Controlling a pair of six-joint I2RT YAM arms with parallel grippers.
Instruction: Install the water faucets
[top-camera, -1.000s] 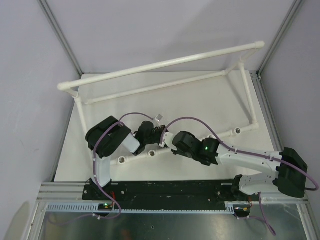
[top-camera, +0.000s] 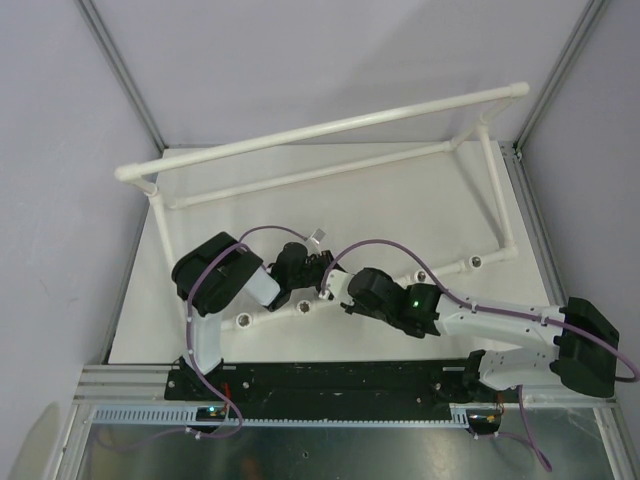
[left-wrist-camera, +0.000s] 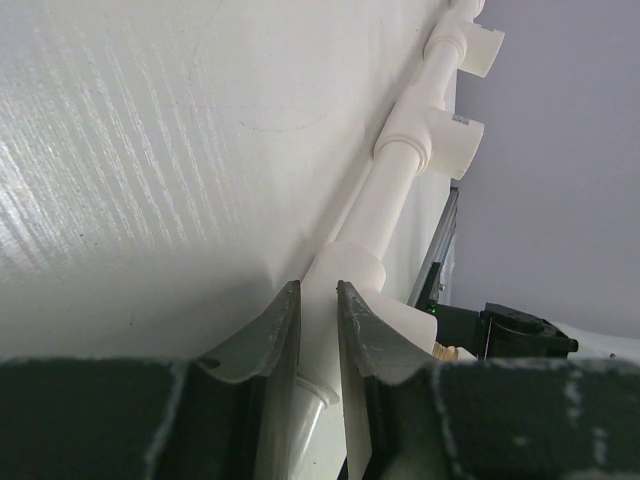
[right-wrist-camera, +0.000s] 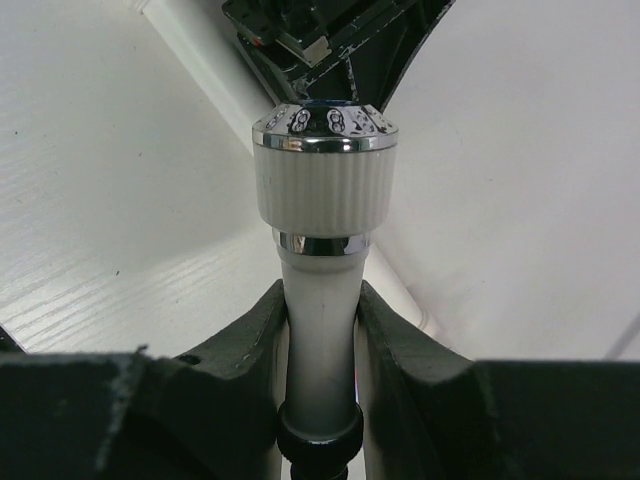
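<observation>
In the left wrist view my left gripper is shut on the white pipe at a tee fitting (left-wrist-camera: 345, 262), whose side branch (left-wrist-camera: 405, 322) points right. A small brass-coloured part (left-wrist-camera: 445, 352) shows at that branch's mouth; whether it sits inside cannot be told. My right gripper is shut on the faucet (right-wrist-camera: 325, 190), a white body with a ribbed collar and chrome rings. The faucet's far end shows in the right wrist view. From above, both grippers meet near the middle of the front pipe (top-camera: 270, 315), covering the joint.
Other open tees stand along the pipe, one on the left (top-camera: 243, 320), another beside it (top-camera: 304, 307), and one near the right corner (top-camera: 474, 262). A raised white pipe frame (top-camera: 330, 127) spans the back. White board (top-camera: 330, 215) lies bare between the pipes.
The right arm has shifted slightly toward the front edge of the board, its wrist a little lower in the top view. The left arm and the pipe frame have stayed in place.
</observation>
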